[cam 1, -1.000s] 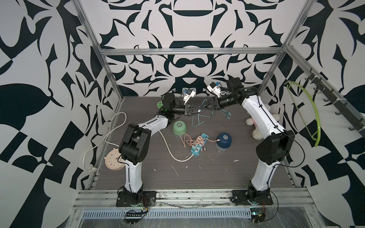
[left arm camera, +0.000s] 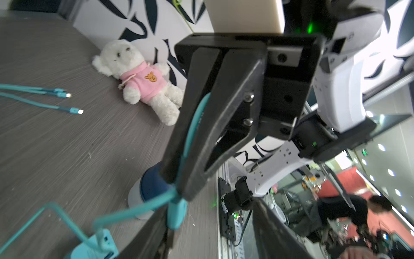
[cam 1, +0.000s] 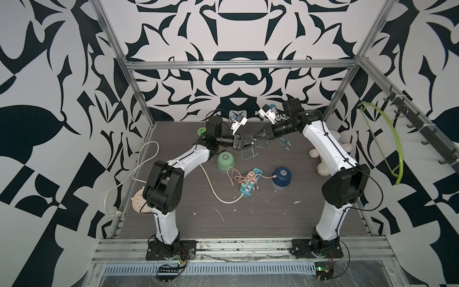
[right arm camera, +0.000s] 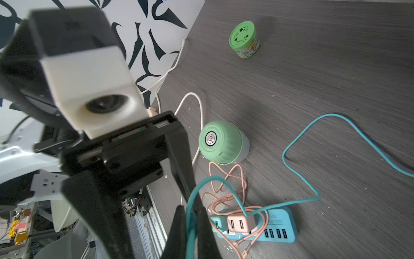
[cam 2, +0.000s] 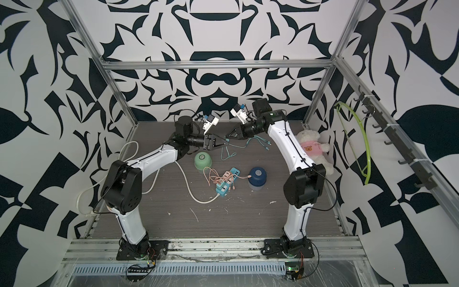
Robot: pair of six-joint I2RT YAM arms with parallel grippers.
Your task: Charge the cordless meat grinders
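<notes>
A green grinder (cam 1: pixel 225 161) stands left of centre, and a dark blue grinder (cam 1: pixel 281 176) to the right. Between them lies a blue power strip (right arm camera: pixel 282 222) with pink plugs (right arm camera: pixel 241 223) and a tangled pink cable (right arm camera: pixel 239 172); one pink strand reaches the blue grinder. Above the table my right gripper is shut on a teal cable (right arm camera: pixel 301 201); a teal connector (left arm camera: pixel 176 214) hangs just below its fingertips. My left gripper faces it closely, its blurred fingers apart. One left finger overlaps the connector in view; contact cannot be told.
A white teddy bear (left arm camera: pixel 148 79) in pink sits at the right. Teal cable ends (left arm camera: pixel 73 110) lie on the table behind. A green-lidded tub (right arm camera: pixel 243 35) stands at the back left, and a round pink disc (cam 1: pixel 140 201) at the front left. The front centre is mostly clear.
My left elbow has swung left and toward the front, covering part of the pink disc. The two grippers stay close together, with only small shifts.
</notes>
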